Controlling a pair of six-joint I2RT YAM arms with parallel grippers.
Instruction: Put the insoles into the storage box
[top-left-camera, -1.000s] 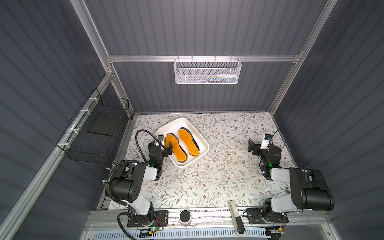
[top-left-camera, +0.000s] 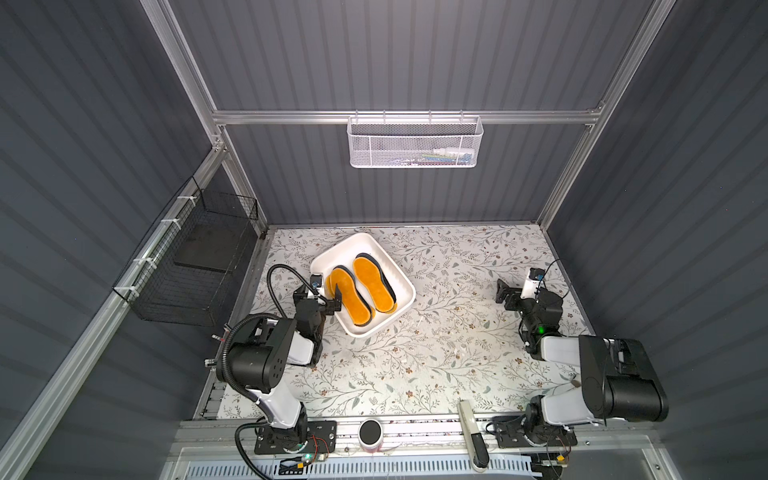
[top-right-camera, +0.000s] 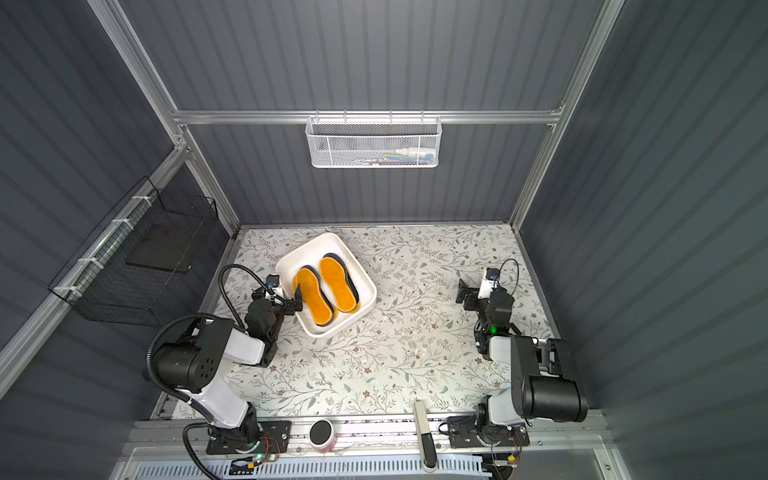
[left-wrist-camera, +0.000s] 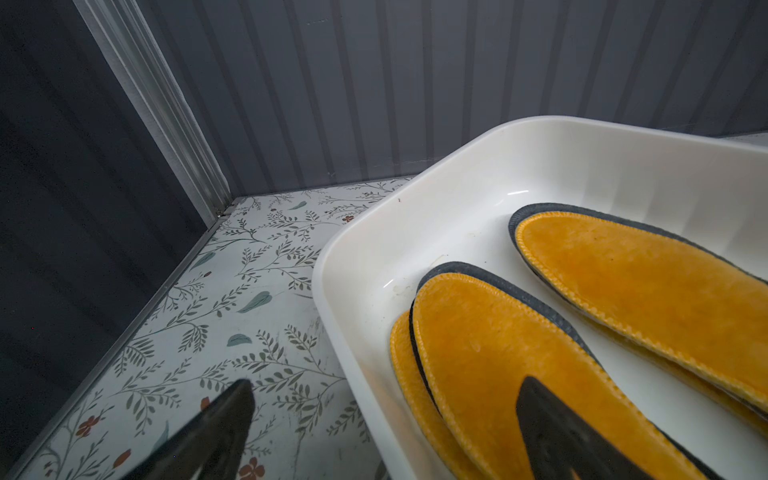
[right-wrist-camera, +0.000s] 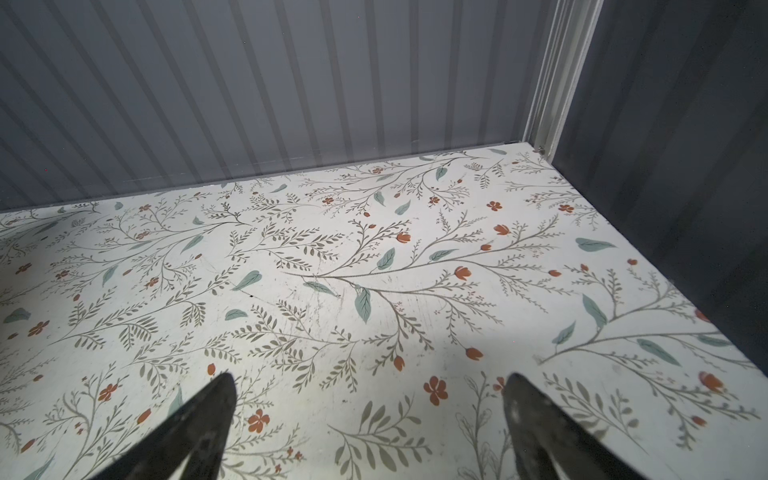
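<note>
A white storage box (top-left-camera: 402, 305) stands at the left of the table, turned at an angle. Orange insoles with dark edges lie inside it in two side-by-side stacks, the left stack (left-wrist-camera: 496, 352) and the right stack (left-wrist-camera: 640, 272). In the left wrist view another insole edge peeks out beneath the left stack's top one. My left gripper is open at the box's left side, one finger over the insoles and the other outside, with the box wall between but no grip on it. On the right, my right gripper is open and empty above bare table.
A black wire basket (top-left-camera: 196, 256) hangs on the left wall, and a white mesh basket (top-left-camera: 416, 144) on the back wall. A cup (top-left-camera: 370, 434) sits at the front rail. The table's middle (top-left-camera: 452, 320) and right are clear.
The left gripper has shifted slightly left, and the box with its insoles has moved slightly left and back. The right arm has stayed still.
</note>
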